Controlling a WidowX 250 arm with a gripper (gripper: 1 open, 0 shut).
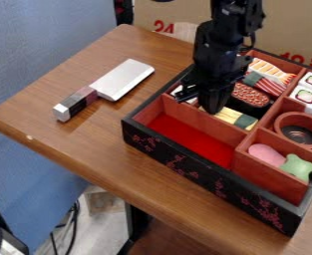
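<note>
My black gripper (198, 90) reaches down into the left part of a black-and-red bento box (171, 149), over a white item partly hidden behind its fingers; whether it holds that item I cannot tell. Near it are yellow pieces (230, 117), a dark speckled piece (253, 95) and striped pieces (270, 76). Right-hand compartments hold white pieces (309, 93), a round brown piece (299, 130), a pink piece (265, 155) and a green piece (298, 167). The front-left compartment shows bare red floor.
On the wooden table (79, 149) at the left lies a toy cleaver with a white blade (123, 80) and a grey, white and dark red handle (75, 104). The table's left edge borders a blue surface. A cardboard box (174, 20) stands behind.
</note>
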